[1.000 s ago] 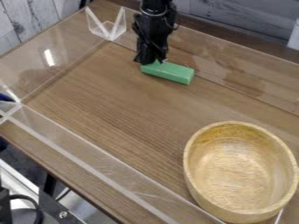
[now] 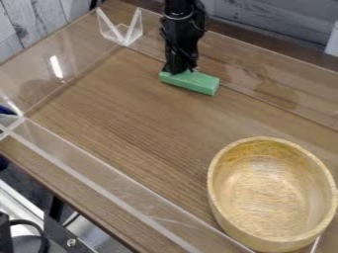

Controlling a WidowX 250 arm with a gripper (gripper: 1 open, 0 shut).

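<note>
My dark gripper (image 2: 177,65) reaches down from the top of the view to the left end of a green block (image 2: 193,84) lying on the wooden table (image 2: 132,138). Its fingertips are at or just above the block; whether they touch it, and how the fingers stand, is too small and dark to tell.
A large tan bowl (image 2: 271,163) stands at the lower right. A clear plastic piece (image 2: 119,28) is at the upper left, near the table's edge. Dark cables lie at the lower left corner. The middle of the table is bare.
The gripper has shifted slightly over the block's left part. The block lies in nearly the same place.
</note>
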